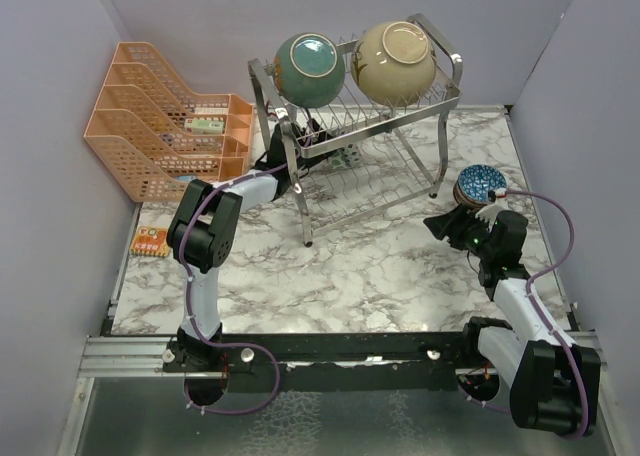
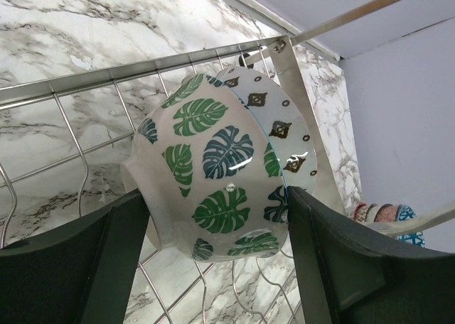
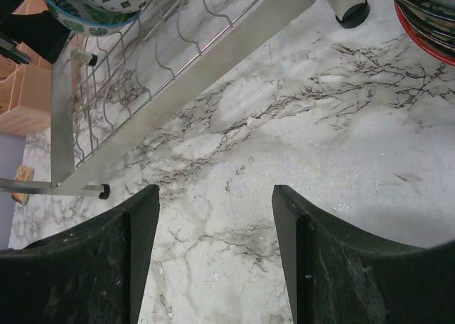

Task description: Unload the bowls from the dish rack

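The metal dish rack [image 1: 441, 156] carries a teal bowl [image 1: 309, 70] and a cream bowl [image 1: 394, 64] on its upper tier. My left gripper reaches into the lower tier, fingers either side of a leaf-patterned bowl [image 2: 206, 160]; whether they grip it is unclear. A diamond-patterned bowl [image 2: 291, 132] sits behind that one. Right of the rack, my right gripper [image 1: 441, 226] stands open and empty, near a stack of bowls [image 1: 479, 181].
An orange plastic organiser [image 1: 130, 126] stands at the back left, with a small orange packet [image 1: 150, 242] before it. The marble worktop [image 1: 370, 276] is clear at the front middle. Walls border both sides.
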